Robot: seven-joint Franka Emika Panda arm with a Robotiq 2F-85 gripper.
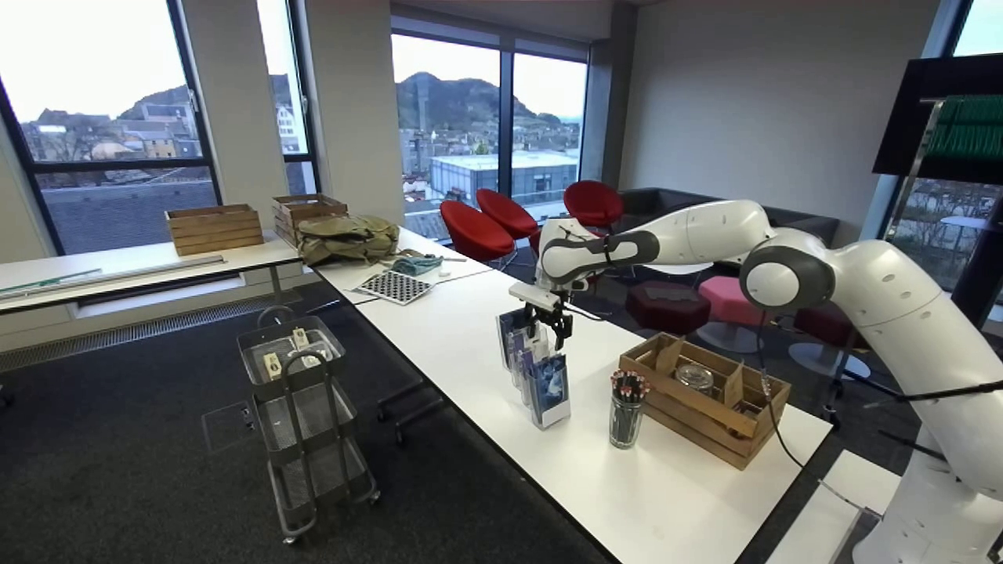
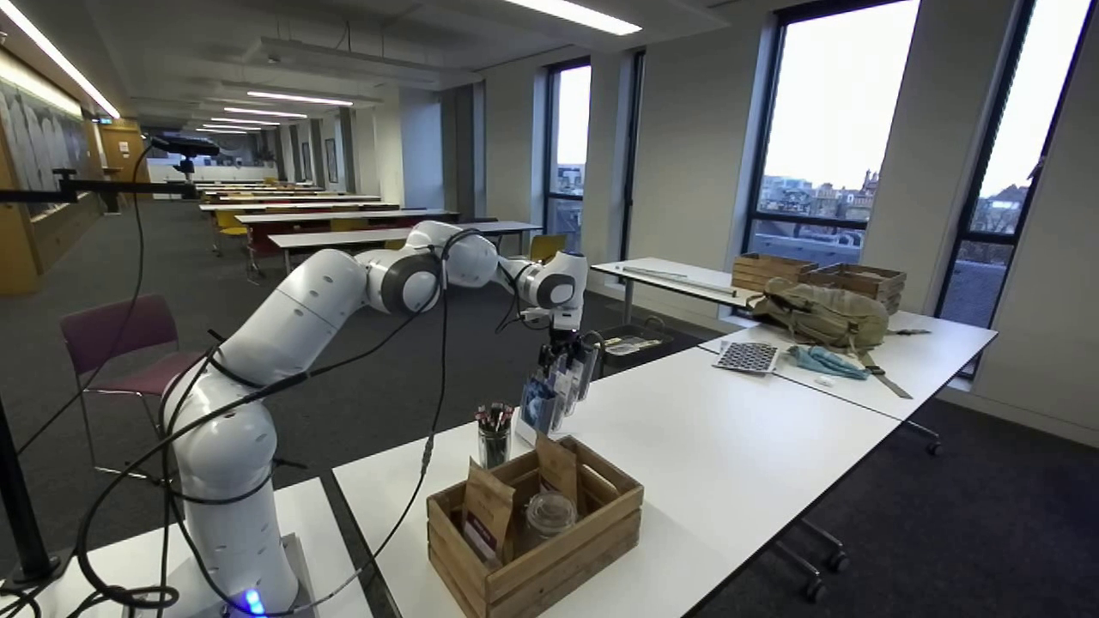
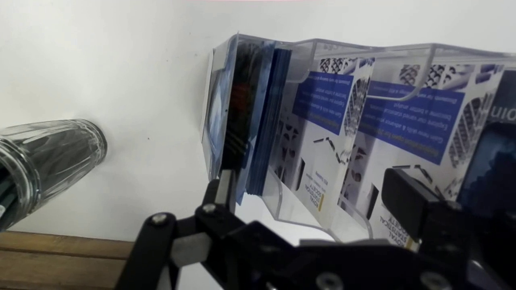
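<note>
A clear leaflet holder (image 1: 551,421) stands on the white table, its several pockets filled with blue and white leaflets. My gripper (image 1: 548,330) is at the top of the holder, pointing down. In the wrist view the open gripper spans several leaflets. One finger (image 3: 223,188) is by the dark blue leaflets (image 3: 275,121) in the front pocket; the other finger (image 3: 408,198) overlaps the white-and-blue leaflets (image 3: 401,121) behind. Whether either finger touches paper, I cannot tell.
A glass of pencils (image 1: 624,423) stands close to the holder. Beside it is a wooden crate (image 2: 561,556) with paper packets and a glass jar (image 2: 551,511). Farther along lie a checkered board (image 1: 392,287) and a green bag (image 1: 345,239). Bare table separates them from the holder.
</note>
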